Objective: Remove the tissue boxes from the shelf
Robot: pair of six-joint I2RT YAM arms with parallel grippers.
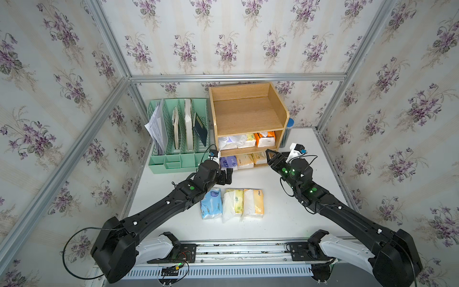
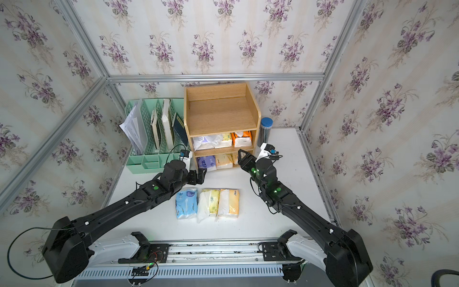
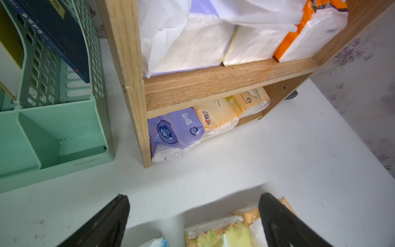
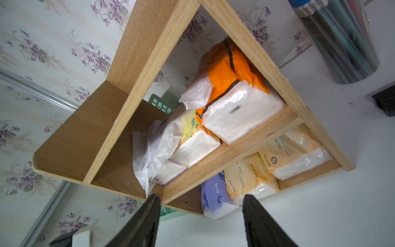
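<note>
On the wooden shelf, the middle tier holds a white-wrapped pack, a yellow-and-white pack and an orange pack. Below them lie a purple pack, an orange-beige pack and another beige pack. A blue pack, a yellow-green pack and a yellow-orange pack rest on the table in front. My left gripper is open and empty, before the shelf's left side. My right gripper stands part open and empty, near the shelf's right front.
A green file rack with papers and books adjoins the shelf on the left. Right of the shelf stands a clear cylinder with a blue lid. A black object lies at the right. The right side of the table is largely clear.
</note>
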